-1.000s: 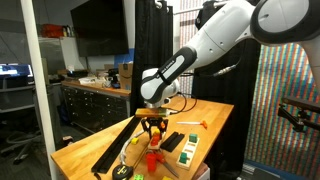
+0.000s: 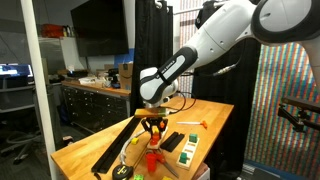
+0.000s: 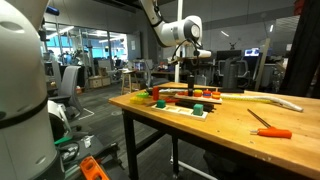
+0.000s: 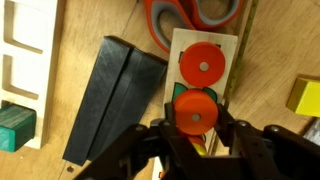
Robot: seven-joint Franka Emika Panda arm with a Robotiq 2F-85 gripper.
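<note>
From above, the wrist view shows a round orange-red piece between the fingertips of my gripper, which is shut on it. The piece is over a narrow wooden board; whether it touches the board cannot be told. Farther along the board sits a red disc. Green and yellow bits show partly beneath the held piece, the rest hidden by the gripper.
Beside the board lie a black bar and red-handled scissors. A pale tray with a green block is to the left, a yellow block to the right. An orange-handled tool lies on open tabletop.
</note>
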